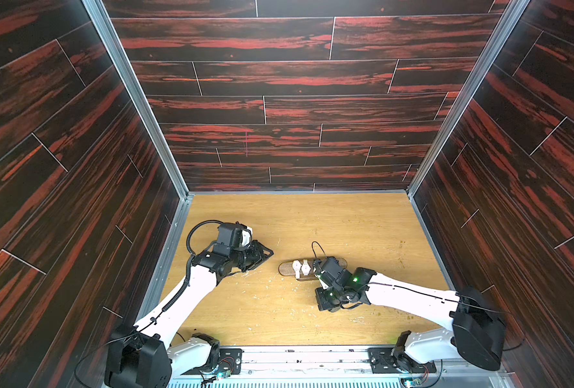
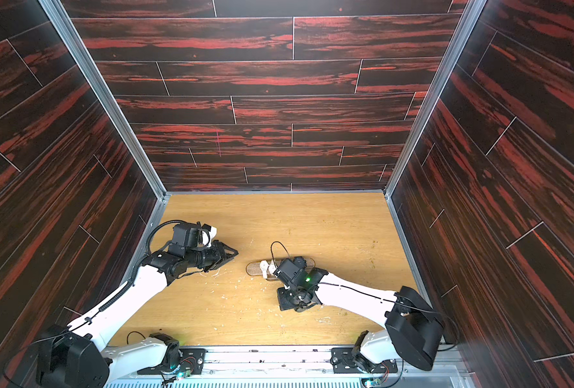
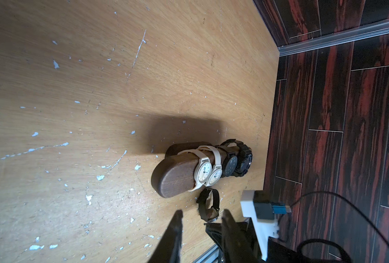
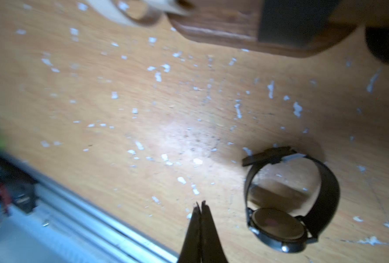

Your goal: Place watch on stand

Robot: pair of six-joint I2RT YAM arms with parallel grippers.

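The black watch (image 4: pixel 328 199) lies on its side on the table, its strap closed in a loop with the dial towards the bottom of the right wrist view. My right gripper is shut to the left of the watch, with nothing between its fingers and a gap to the strap. In the left wrist view the same watch (image 3: pixel 202 203) rests in front of the wooden stand (image 3: pixel 172 176), which carries two white watches (image 3: pixel 202 171) and two dark ones (image 3: pixel 243 161). My left gripper is open and empty, away from the stand.
Bare table (image 1: pixel 261 317) spreads left of the stand and behind it. My right arm (image 1: pixel 403 291) covers part of the stand in both top views. The table's front metal edge (image 4: pixel 115 228) runs close to the right gripper.
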